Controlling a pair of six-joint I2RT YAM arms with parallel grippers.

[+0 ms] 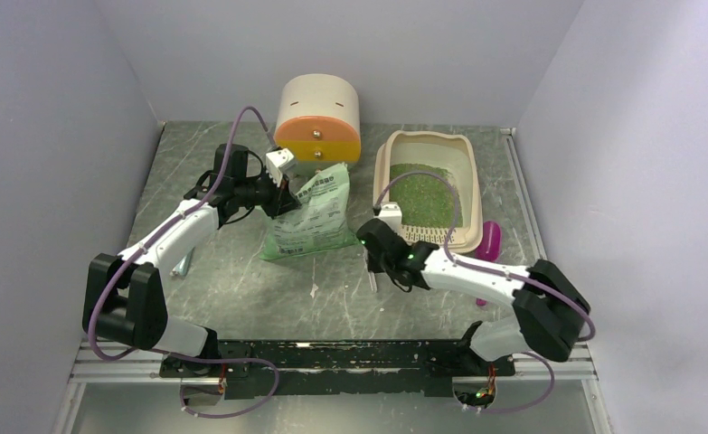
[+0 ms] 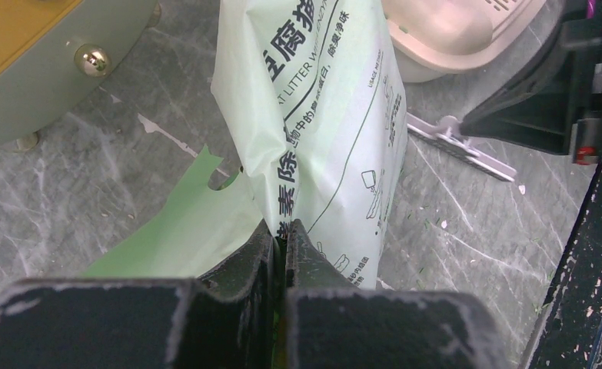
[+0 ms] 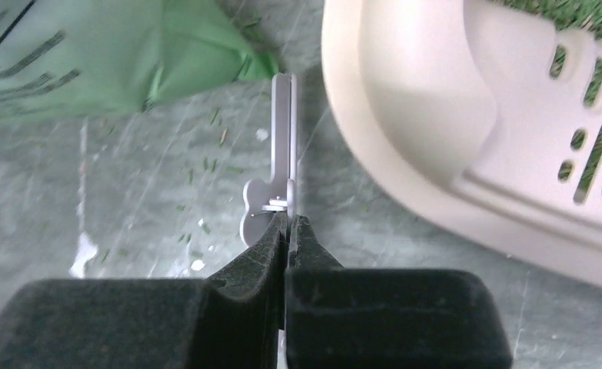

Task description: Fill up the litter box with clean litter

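Observation:
My left gripper is shut on the pale green litter bag (image 1: 309, 221), gripping its folded side; the bag stands crumpled left of the litter box (image 1: 470, 181). The box holds green litter (image 1: 427, 199) and has a slotted step at the front. A thin light clip (image 3: 282, 123) is held in my right gripper between bag and box. My right gripper is at the clip's middle, fingers shut on it.
A white cabinet (image 1: 318, 99) with orange and yellow drawers stands at the back. A magenta object (image 1: 489, 240) lies right of the box. The front-middle table is clear apart from scraps.

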